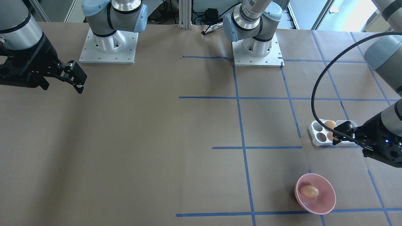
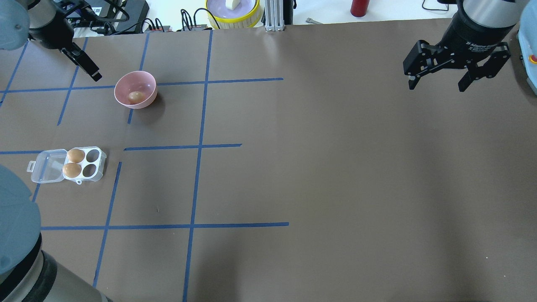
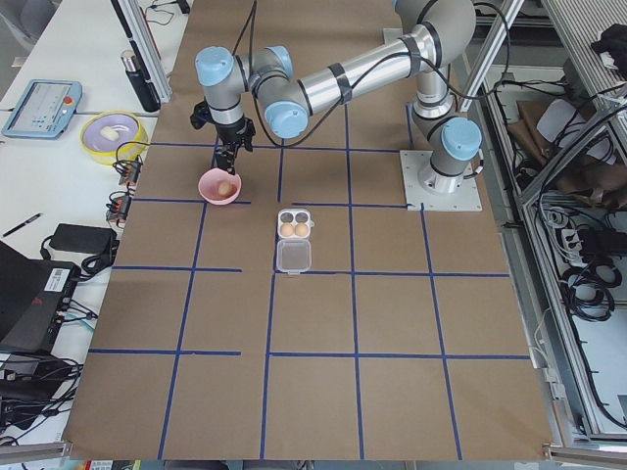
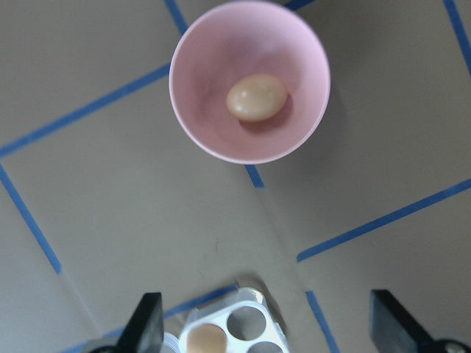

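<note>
A pink bowl (image 2: 123,93) stands on the taped table with a pale brown egg (image 4: 256,98) lying in it. A white egg carton (image 2: 91,176) with a clear lid (image 2: 48,166) has two eggs on one side and two empty cups. My gripper hangs above the table near the bowl, higher than it; in the left wrist view its fingers stand apart at the lower edge with nothing held between them, the carton showing below.
A second arm's black gripper (image 2: 453,65) hangs at the other end of the table. Further arm bases stand at the edge. The middle of the table (image 2: 327,166) is clear.
</note>
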